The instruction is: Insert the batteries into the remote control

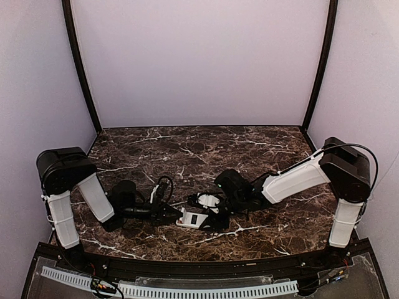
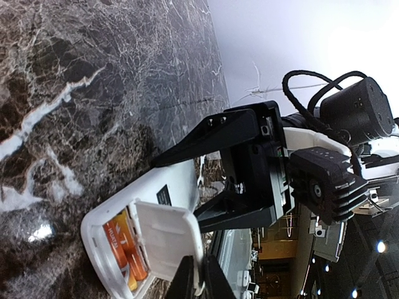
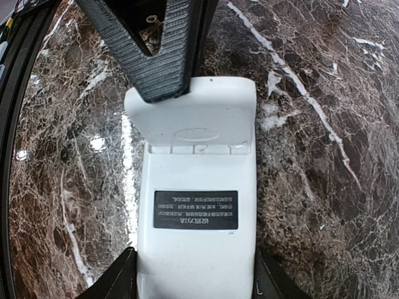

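The white remote control (image 3: 196, 249) lies back up near the table's front, its battery cover (image 2: 168, 237) raised. Orange batteries (image 2: 121, 249) sit in the compartment, seen in the left wrist view. My right gripper is shut on the remote's far end from the cover. My left gripper is at the raised cover, with fingertips close against its edge in the left wrist view; in the right wrist view its dark finger overlaps the cover's top. It looks part open; whether it holds the cover is unclear.
The marble table (image 1: 199, 149) is clear behind both arms. Its dark front rail (image 1: 199, 265) runs just in front of the remote. Pale walls stand at the back and sides.
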